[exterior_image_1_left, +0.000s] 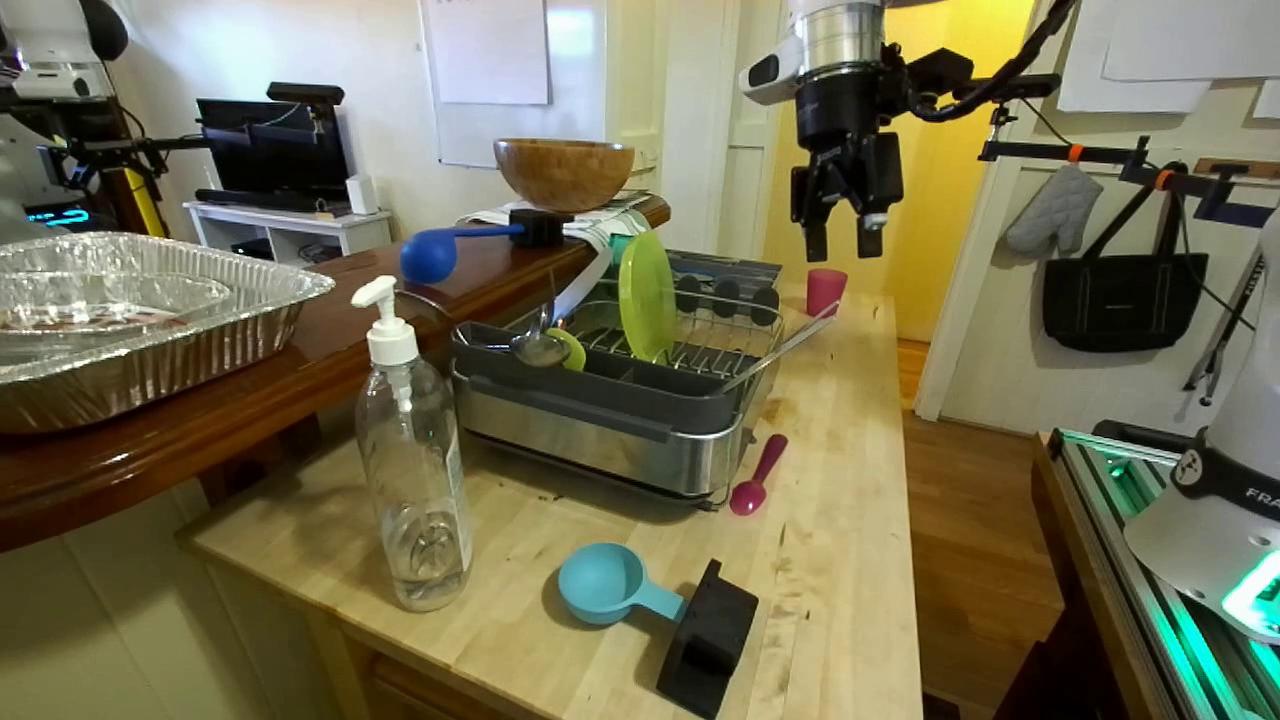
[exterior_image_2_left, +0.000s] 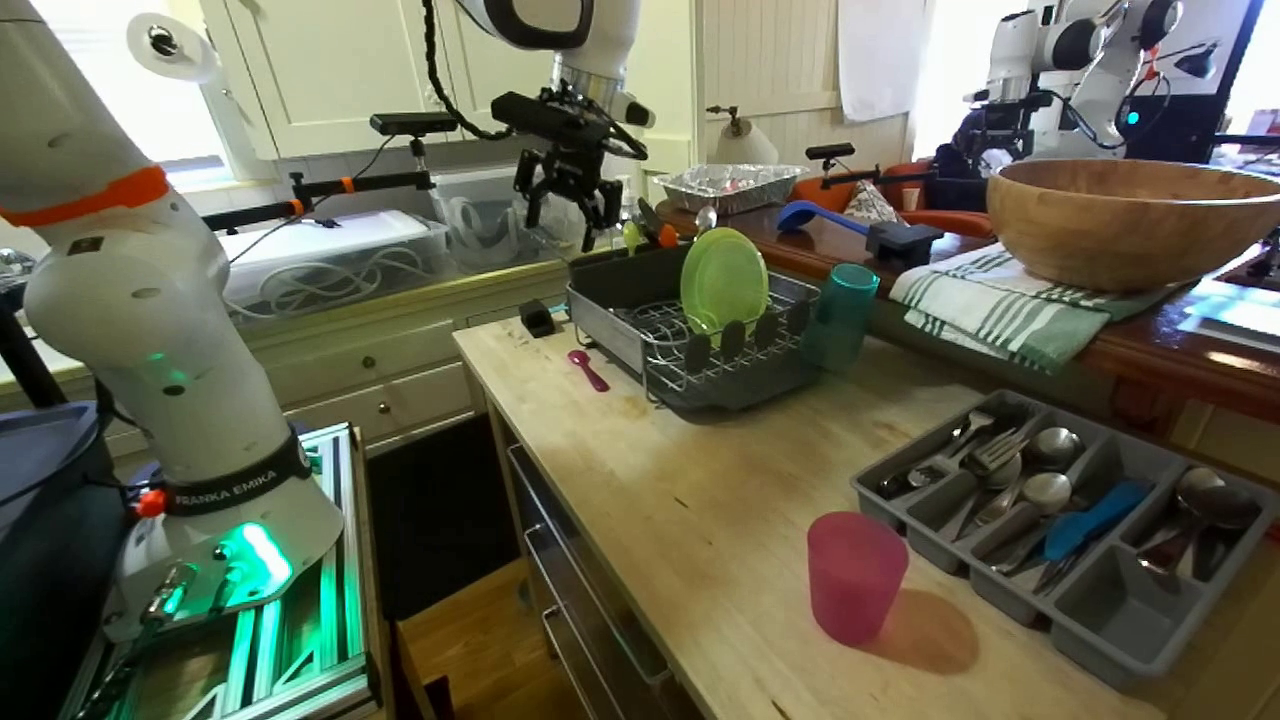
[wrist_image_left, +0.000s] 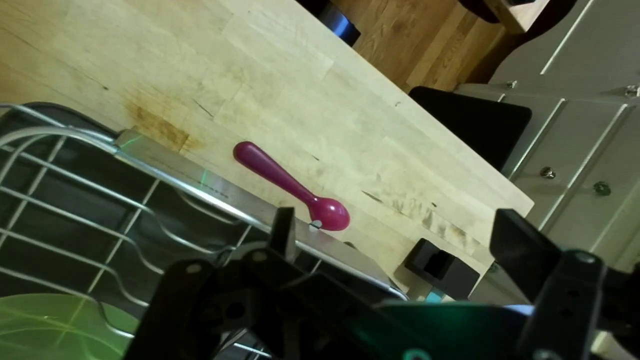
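Observation:
With its fingers apart and nothing between them, my gripper (exterior_image_1_left: 845, 254) hangs in the air above the counter, beside the dish rack (exterior_image_1_left: 564, 422). In exterior view 2 the gripper (exterior_image_2_left: 566, 228) shows over the rack's far end. A magenta spoon (wrist_image_left: 279, 178) lies flat on the wood along the rack's side, its bowl turned toward the black-handled end of the counter. The fingers (wrist_image_left: 282, 231) appear well above the spoon, apart from it. A green plate (exterior_image_2_left: 723, 282) stands upright in the rack. The pink cup (exterior_image_2_left: 854, 578) stands by the grey cutlery tray (exterior_image_2_left: 1056, 638).
A teal scoop (exterior_image_1_left: 603, 583) with a black block (exterior_image_1_left: 708, 642) and a clear pump bottle (exterior_image_1_left: 414, 504) occupy the counter's near end. A teal cup (exterior_image_2_left: 842, 314) stands at the rack's other end. Bare wood runs along the counter's open edge.

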